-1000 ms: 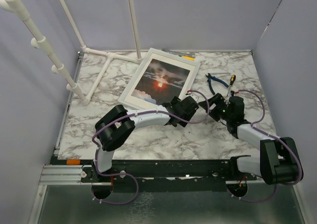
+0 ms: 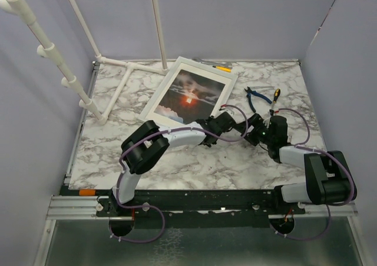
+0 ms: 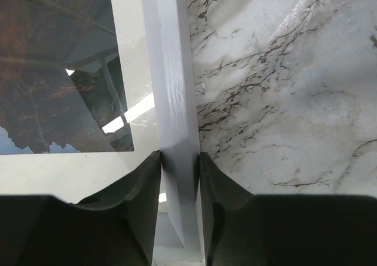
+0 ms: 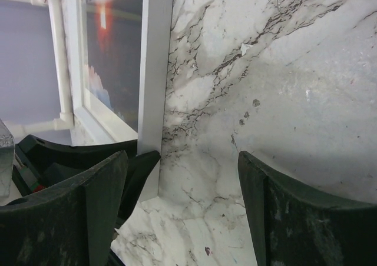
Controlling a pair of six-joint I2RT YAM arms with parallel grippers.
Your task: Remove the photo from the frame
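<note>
The picture frame [image 2: 229,85], pale with a white mat, lies face up on the marble table. Behind its glazing is the photo [image 2: 191,95], a dark sky with a glowing sun. In the left wrist view my left gripper straddles the rim near a corner, a fingertip against either side and no clear gap. From above, that arm hides the frame's lower right corner. My right gripper stands part open, its fingers [image 4: 259,178] apart over bare marble to the right of the frame, holding nothing.
Blue-handled pliers [image 2: 252,96] and a screwdriver [image 2: 276,96] lie at the back right. A yellow-handled tool [image 2: 222,69] lies behind the frame. White pipes [image 2: 121,89] stand at the back left. The front of the table is clear.
Over the past second my right arm has shifted slightly left, bringing its gripper a little nearer the frame. My left elbow has swung slightly, its gripper staying at the corner. The frame looks unmoved.
</note>
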